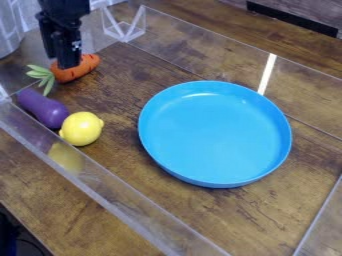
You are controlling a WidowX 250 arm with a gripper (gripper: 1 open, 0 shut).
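Note:
My black gripper point(63, 50) is at the upper left, just above an orange carrot point(75, 68) with green leaves; whether its fingers are open or shut is hard to tell. Below the carrot lie a purple eggplant point(43, 108) and a yellow lemon point(82, 128). A large blue plate point(214, 135) rests at centre right.
Clear plastic walls point(100, 195) border the wooden table point(201, 50) area, running along the lower left, the top and the right. Open wood shows between the carrot and the plate and above the plate.

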